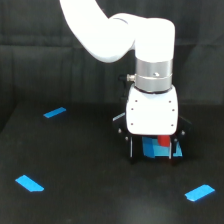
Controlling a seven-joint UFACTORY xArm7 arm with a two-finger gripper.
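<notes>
My gripper [152, 154] hangs low at the right of the centre, pointing down beneath the white arm. Its dark fingers are hard to make out against the black table. Just below the hand shows a small red thing [164, 141], partly covered by the hand. A blue thing [161, 151] lies around and below the red one, with its upper part hidden. Whether the fingers touch either of them does not show.
Blue strips lie on the dark table at the back left [55, 112], front left [29, 183] and front right [200, 192]. The left and middle of the table are bare. A dark curtain [60, 60] closes off the back.
</notes>
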